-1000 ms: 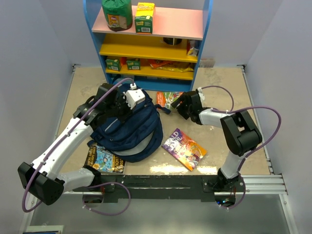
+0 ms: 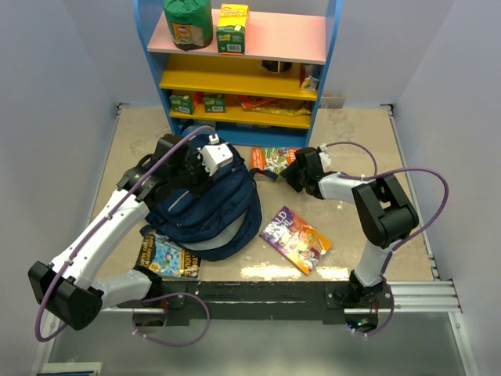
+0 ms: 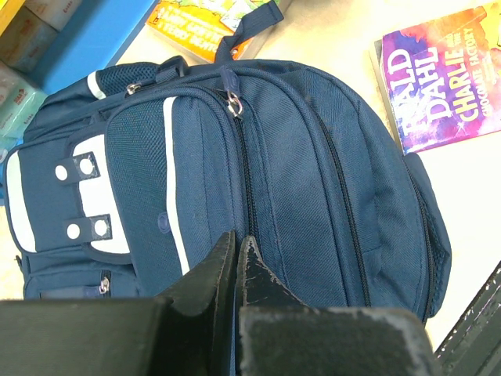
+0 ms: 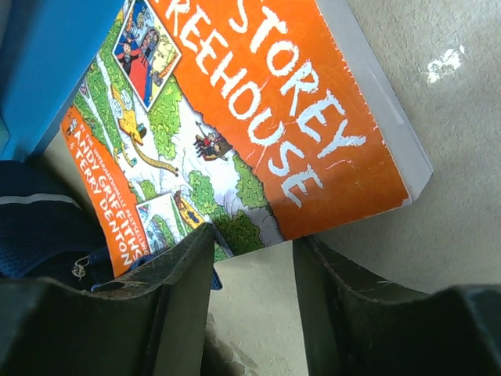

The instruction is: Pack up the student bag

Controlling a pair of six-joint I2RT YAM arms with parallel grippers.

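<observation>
The navy backpack [image 2: 215, 205] lies on the table at left centre. In the left wrist view my left gripper is shut on it, its tips pressed together at the fabric beside a zip; what they pinch is mostly hidden. A loose strap [image 3: 252, 30] sticks out toward the Storey Treehouse book [image 4: 329, 153], which lies flat by the shelf. At that book's near edge stands my right gripper, its fingers apart and nothing clearly held. Part of the strap shows behind its left finger [image 4: 184, 270]. The Charlie book [image 2: 297, 240] lies flat, right of the bag.
A blue-framed shelf [image 2: 235, 74] with packets and boxes stands at the back. Another book [image 2: 168, 257] is partly under the bag's front left. Open table lies to the right of the Charlie book.
My right gripper has shifted slightly right beside the treehouse book. The strap moved and points right. Left arm and bag look unchanged.
</observation>
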